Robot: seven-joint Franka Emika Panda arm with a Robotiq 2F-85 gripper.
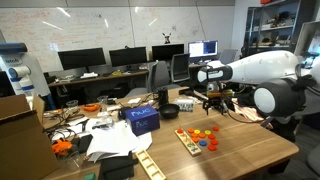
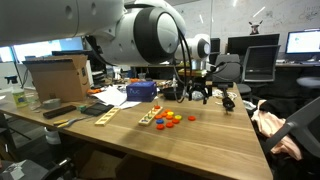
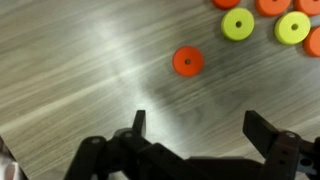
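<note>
My gripper is open above the wooden table, its two dark fingers wide apart with nothing between them. A lone red disc [image 3: 188, 61] lies flat on the tabletop, ahead of the gap between the fingers in the wrist view. Beyond it, toward the upper right of that view, are a yellow disc [image 3: 238, 24], a second yellow disc [image 3: 293, 28] and several red-orange ones. In exterior view 1 the gripper [image 1: 214, 104] hangs behind the group of coloured discs, a blue disc [image 1: 202, 143] among them.
A narrow wooden tray [image 1: 187, 142] stands left of the discs, and another tray [image 1: 150, 165] is nearer the front. Farther left are a blue box [image 1: 143, 120], a black pan [image 1: 170, 112] and scattered papers [image 1: 110, 138]. The table's front right [image 2: 220, 150] is bare.
</note>
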